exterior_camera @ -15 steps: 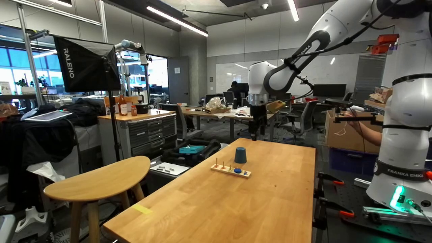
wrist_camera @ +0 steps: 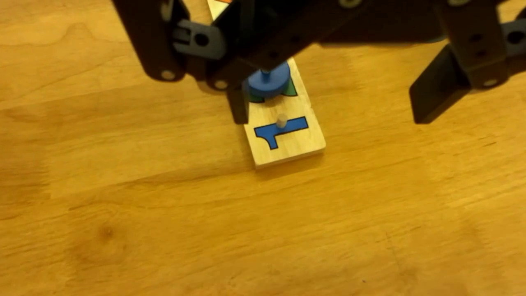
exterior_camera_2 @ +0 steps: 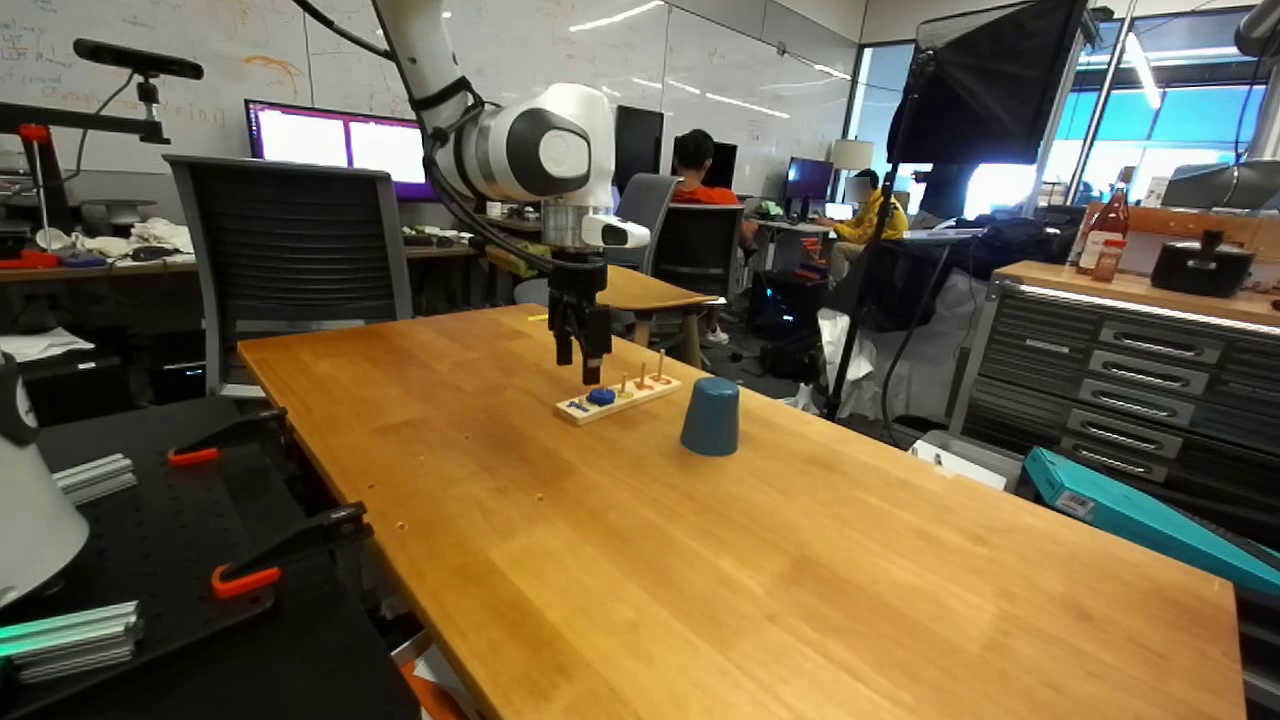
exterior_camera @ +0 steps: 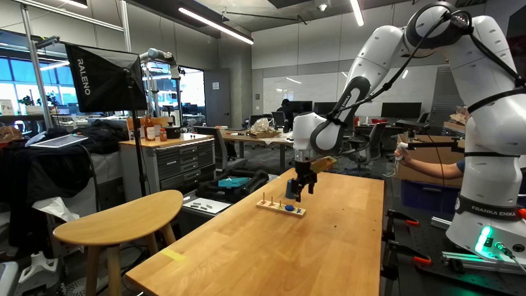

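Note:
A wooden peg board (exterior_camera: 273, 207) with painted numbers lies on the table, its upright pegs in a row. One blue disc (wrist_camera: 270, 81) sits on a peg of it, over a green number; the peg beside it, on the blue "1" (wrist_camera: 294, 124), is bare. My gripper hangs above that end of the board, its fingers wide apart and nothing between them. In the second exterior view the gripper (exterior_camera_2: 578, 370) is just over the blue disc, clear of it. A blue-grey cup (exterior_camera_2: 710, 418) stands upside down near the board.
The wooden table (exterior_camera_2: 768, 576) is otherwise bare, with wide free room in front of the board. Clamps (exterior_camera: 404, 217) grip the table's edge near the robot's base. A wooden stool (exterior_camera: 121, 217) stands off the far side.
My gripper has come down and toward the board, from high over the table's back to just above the board's end. Now it partly covers the cup. Board and cup have not moved.

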